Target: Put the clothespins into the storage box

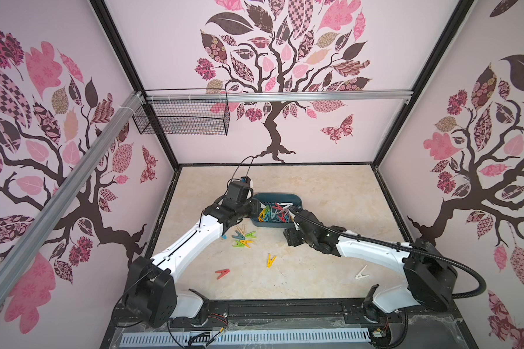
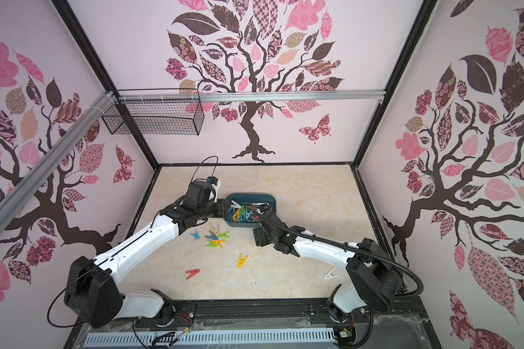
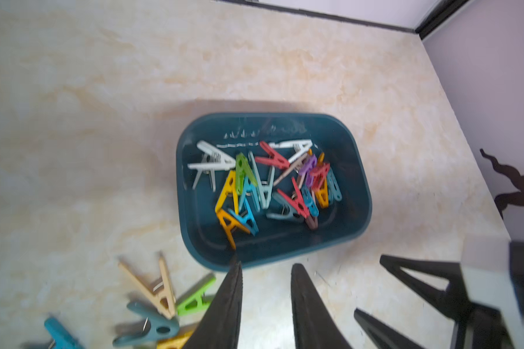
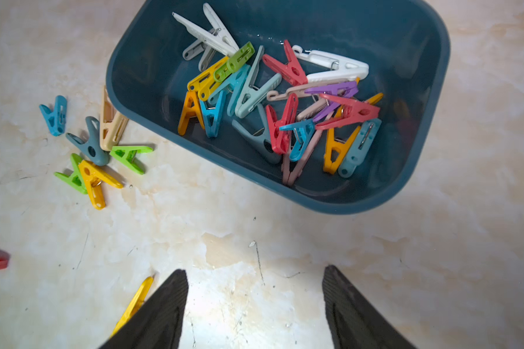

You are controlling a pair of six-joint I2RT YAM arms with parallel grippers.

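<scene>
The dark teal storage box (image 3: 273,250) holds many coloured clothespins. Outside its near-left corner lie several loose pins, among them a beige one (image 4: 111,119), a blue one (image 4: 55,119) and a green one (image 4: 131,152). My left gripper hangs above the table by the box's left end, with no pin seen between its fingers. My right gripper is over the table in front of the box; its fingers look apart in its wrist view, with no pin visible between them.
A yellow pin (image 1: 270,260) and a red pin (image 1: 222,272) lie on the front table, a white pin (image 1: 361,273) at front right. A wire basket (image 1: 180,116) hangs at back left. The back table is clear.
</scene>
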